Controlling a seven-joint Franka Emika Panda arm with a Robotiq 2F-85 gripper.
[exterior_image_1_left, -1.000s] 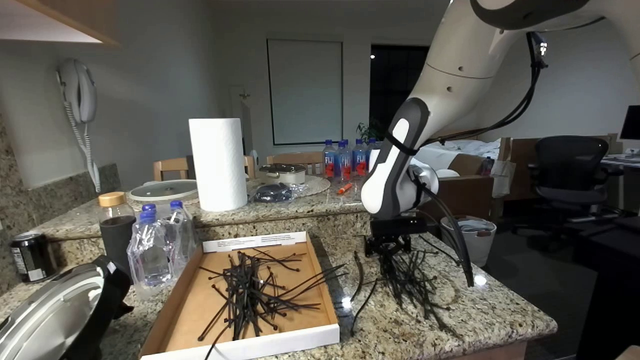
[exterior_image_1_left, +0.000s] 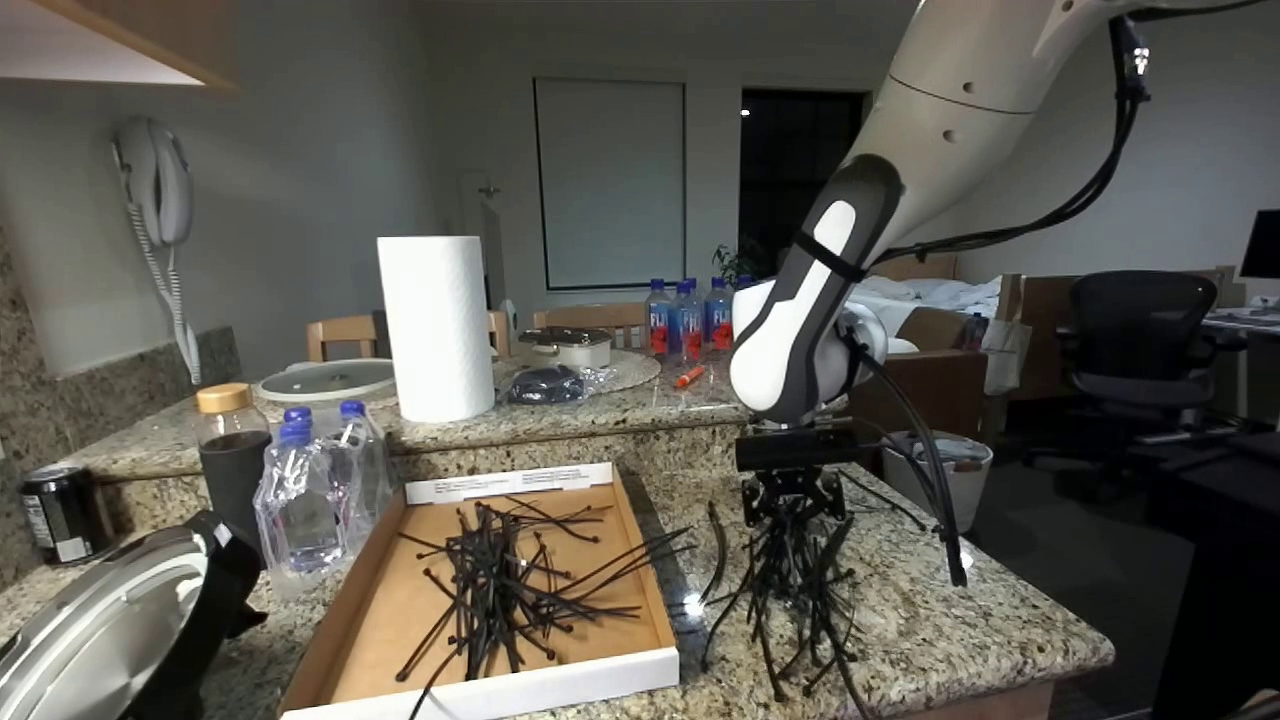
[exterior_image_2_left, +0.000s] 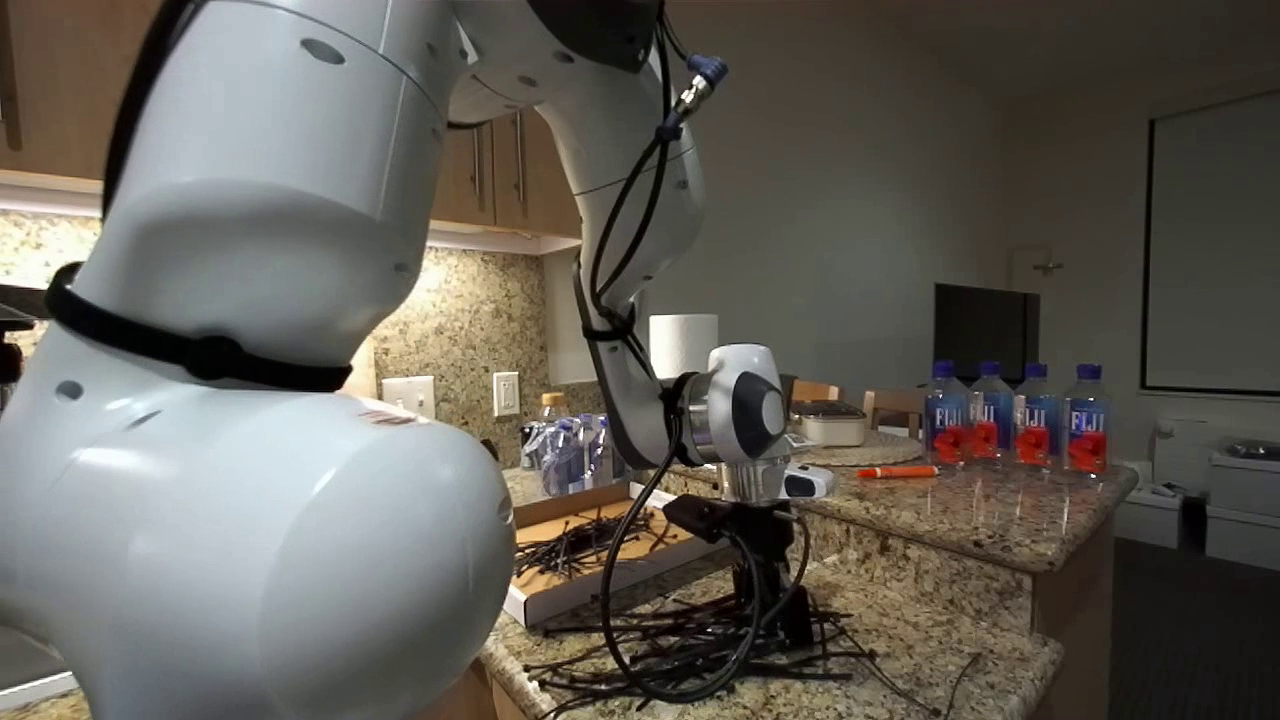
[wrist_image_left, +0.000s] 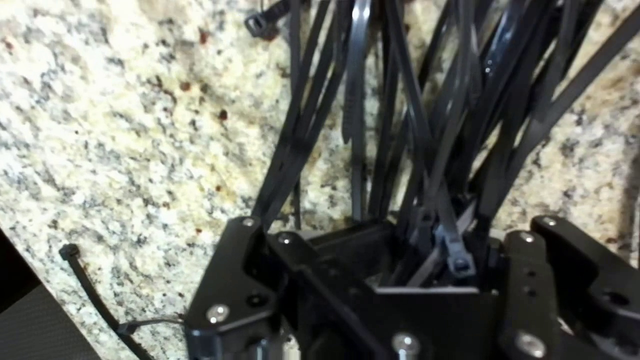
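Several thin black cable ties (exterior_image_1_left: 806, 594) spread beneath my gripper (exterior_image_1_left: 792, 518) on the granite counter, gathered close together near its tips. Exterior view 2 has the gripper (exterior_image_2_left: 786, 612) pointing straight down among the ties (exterior_image_2_left: 654, 648). Seen from the wrist, the ties (wrist_image_left: 444, 108) run from the top of the view into the area around the fingers of the gripper. The fingers are shut, their tips hidden by ties; whether any tie is clamped cannot be told. More ties (exterior_image_1_left: 492, 588) lie heaped in a shallow cardboard tray (exterior_image_1_left: 480, 694) to the left.
Water bottles (exterior_image_1_left: 314, 504) in plastic wrap and a silver, round-rimmed lid (exterior_image_1_left: 114, 624) with a black handle stand left of the tray. A raised ledge behind bears a paper towel roll (exterior_image_1_left: 438, 330). Stray ties (exterior_image_1_left: 716, 552) lie between tray and gripper. The counter's right front is bare.
The arm has shifted slightly to the right in exterior view 1, and the gripper now points more straight down. The ties under it, earlier slanting off to the right, now fan downward.
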